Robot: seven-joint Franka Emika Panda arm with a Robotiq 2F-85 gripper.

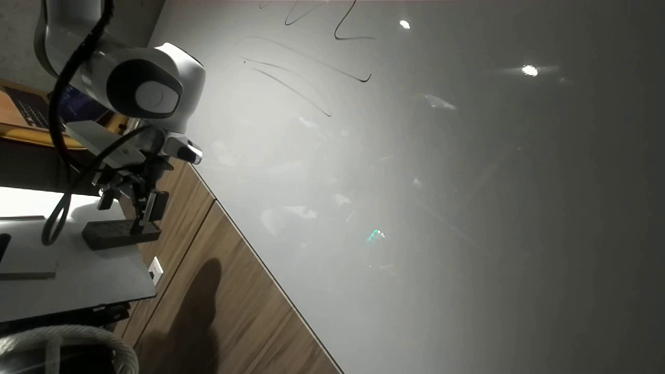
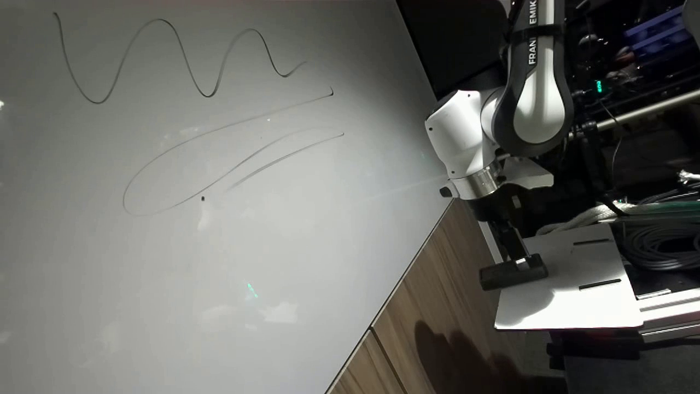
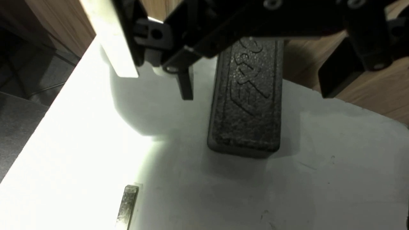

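Observation:
A dark block eraser point(image 3: 247, 111) with raised lettering lies on the white platform point(image 3: 326, 184), its far end reaching past the platform's edge in the two exterior views. My gripper is open, its fingers standing wide on either side of the eraser in the wrist view. Neither finger visibly grips it; contact is hard to judge. From the side, the gripper point(image 1: 128, 215) is low over the eraser point(image 1: 103, 235). Beyond the arm stands a whiteboard point(image 2: 308, 249) bearing a dark wavy line point(image 2: 187, 56) and a long loop point(image 2: 170, 150).
Wooden panelling point(image 2: 410, 282) runs below the whiteboard, close to the platform. A thin metal strip point(image 3: 127, 207) is set into the platform near the eraser. A cable point(image 1: 59, 124) hangs from the arm. Coiled cables point(image 2: 663, 243) lie to the platform's right.

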